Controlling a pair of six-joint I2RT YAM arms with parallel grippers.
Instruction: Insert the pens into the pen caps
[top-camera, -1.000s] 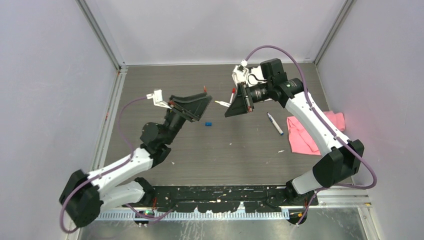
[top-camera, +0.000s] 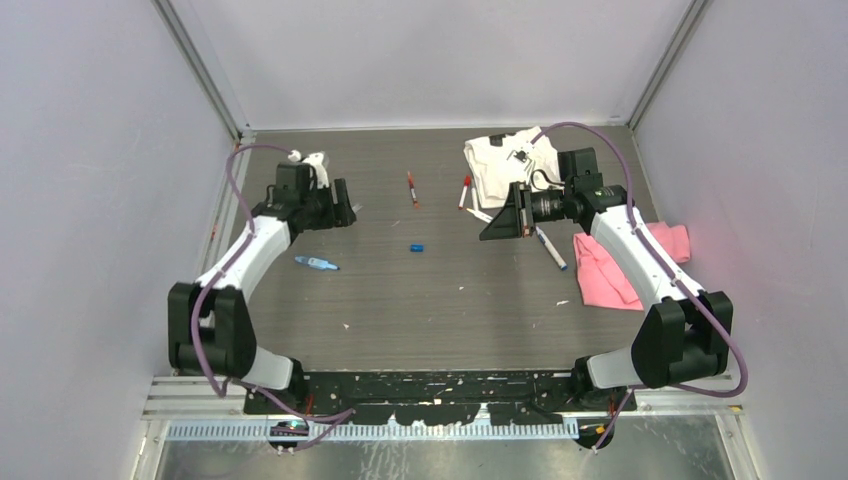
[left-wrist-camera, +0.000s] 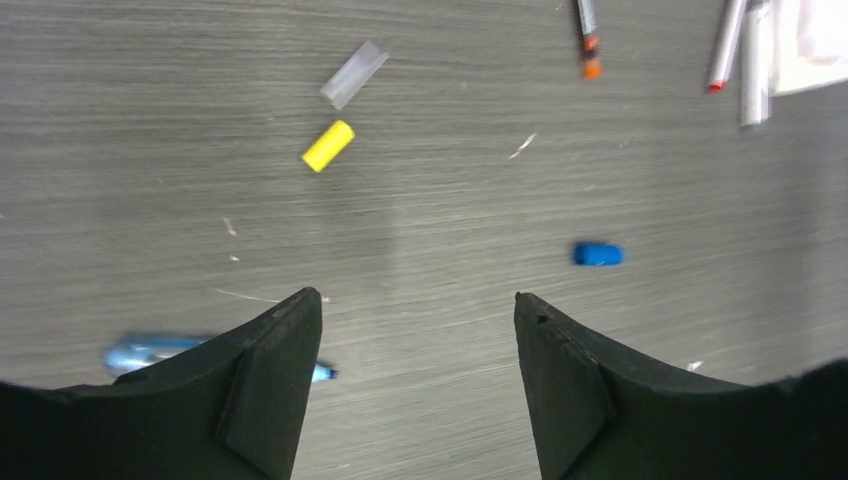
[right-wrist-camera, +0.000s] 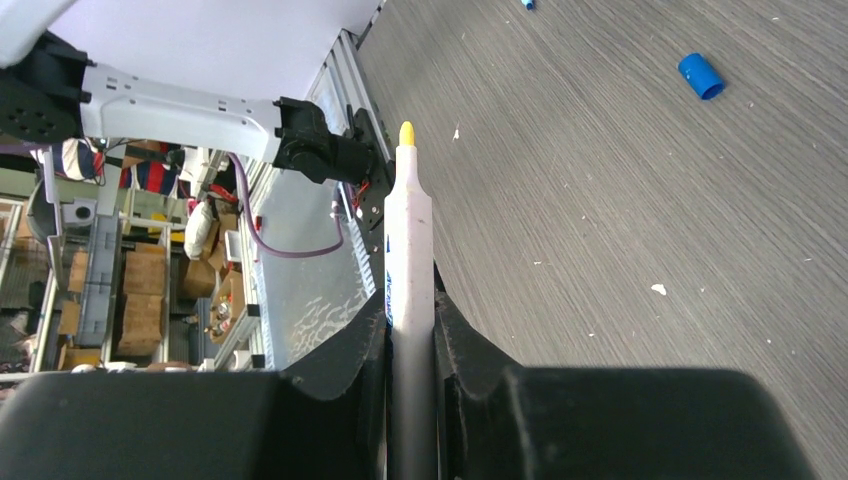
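Observation:
My right gripper (top-camera: 508, 220) is shut on a white pen (right-wrist-camera: 408, 250) with a yellow tip, held upward in the right wrist view. My left gripper is open over the table; beyond its fingers lie a yellow cap (left-wrist-camera: 328, 146) and a clear piece (left-wrist-camera: 353, 74). A blue cap (top-camera: 417, 248) lies mid-table. A light-blue pen (top-camera: 316, 263) lies on the left. An orange-tipped pen (top-camera: 412, 188), a red-and-white pen (top-camera: 464, 192) and a white marker (top-camera: 553, 250) also rest on the table.
A white cloth (top-camera: 495, 165) lies at the back right, a pink cloth (top-camera: 610, 280) at the right edge. The front middle of the table is mostly clear. Walls bound the back and sides.
My left gripper has moved leftward from the middle, uncovering the light-blue pen. My right gripper, with the white pen, has moved right and a little toward the front.

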